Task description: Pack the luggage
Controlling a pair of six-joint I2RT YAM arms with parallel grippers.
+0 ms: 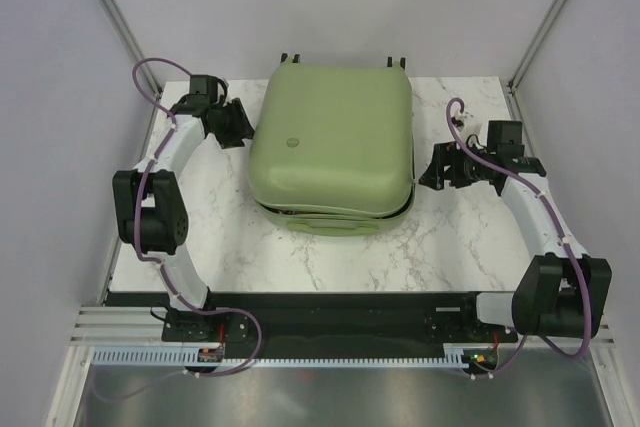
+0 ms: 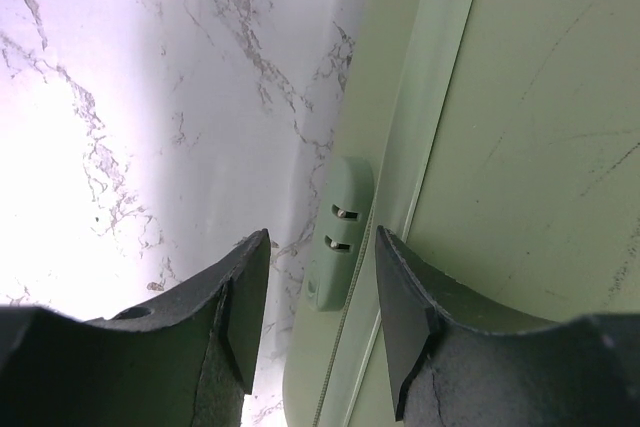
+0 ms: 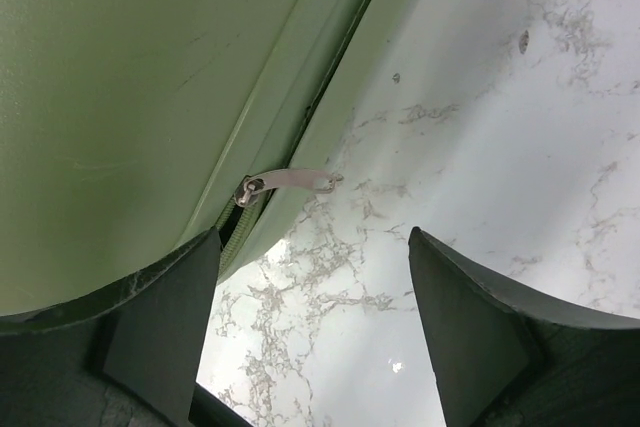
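A sage-green suitcase [image 1: 330, 137] lies closed in the middle, a dark seam along its front lower edge. My left gripper [image 1: 236, 125] is open by its left side; in the left wrist view its fingers [image 2: 225, 327] are over the side edge, near a raised green fitting [image 2: 340, 257] and the zip line. My right gripper [image 1: 435, 167] is open by the right side; in the right wrist view a metal zipper pull [image 3: 295, 179] sticks out from the partly open zip, just beyond the fingertips, with nothing between them.
The marble table [image 1: 480, 232] is clear around the suitcase at front and sides. Grey walls stand behind and at both sides, and a dark strip runs along the front edge.
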